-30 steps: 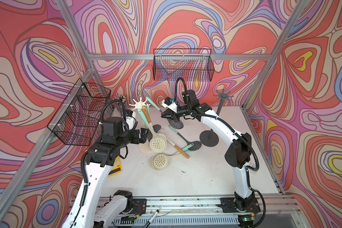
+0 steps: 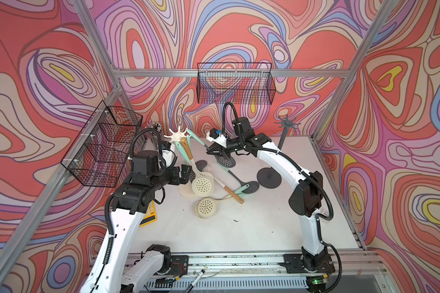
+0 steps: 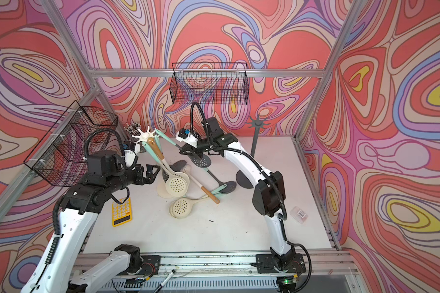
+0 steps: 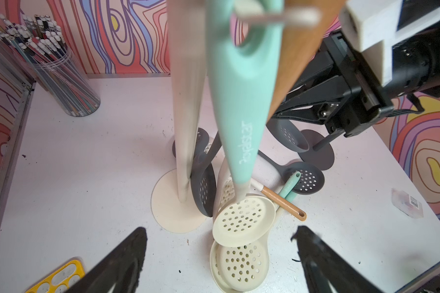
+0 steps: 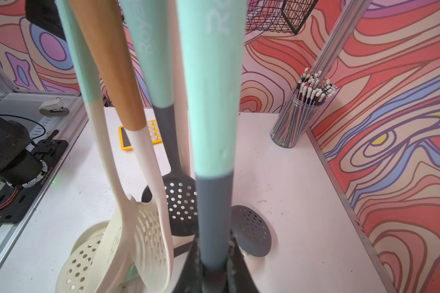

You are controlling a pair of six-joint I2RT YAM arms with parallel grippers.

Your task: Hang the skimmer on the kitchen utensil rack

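Observation:
My right gripper (image 2: 210, 151) is shut on the grey stem of a skimmer with a mint handle (image 2: 196, 138); its grey perforated head (image 2: 225, 160) hangs tilted down to the right. The handle's top end is close beside the hooks of the cream utensil rack (image 2: 178, 136); whether a hook passes through its hole cannot be told. In the right wrist view the held skimmer's handle (image 5: 214, 88) stands upright in front of the camera. Several utensils hang on the rack, among them a wooden-handled cream skimmer (image 2: 202, 186). Left of them, my left gripper (image 2: 184, 174) stands open and empty.
On the table lie a grey skimmer (image 2: 249, 187), a wooden-handled utensil (image 2: 235, 196) and a cream skimmer (image 2: 206, 208). A dark rack (image 2: 269, 177) stands at right, a pencil cup (image 4: 66, 85) at the back left. The front right of the table holds a small clear plastic box.
My right gripper has moved slightly down and left with the skimmer, its handle end dropping beside the hooks. The cream rack's top has shifted slightly left. The left arm stays put.

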